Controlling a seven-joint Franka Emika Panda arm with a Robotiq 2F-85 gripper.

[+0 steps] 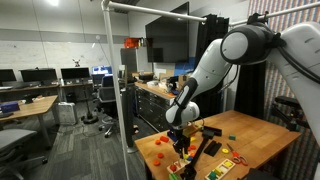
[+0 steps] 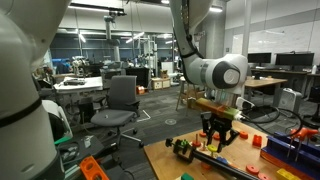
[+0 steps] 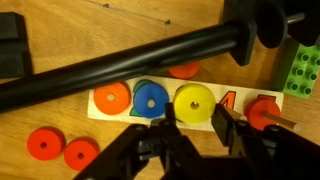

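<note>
In the wrist view a yellow disc (image 3: 194,103) with a centre hole sits between the fingertips of my gripper, which is shut on it. It appears directly over a pale wooden number board (image 3: 140,84); whether it touches the board cannot be told. To its left on the board are a blue disc (image 3: 151,99) and an orange disc (image 3: 112,98). A red "4" (image 3: 227,101) shows just right of it, then a red disc (image 3: 263,111). In exterior view 2 my gripper (image 2: 213,146) is low over the table, small in the picture.
A long black bar (image 3: 120,65) crosses the wrist view just behind the board. Two loose red discs (image 3: 63,148) lie at lower left, and a green block (image 3: 299,68) stands at right. A blue rack (image 2: 290,155) occupies the table's side in exterior view 2.
</note>
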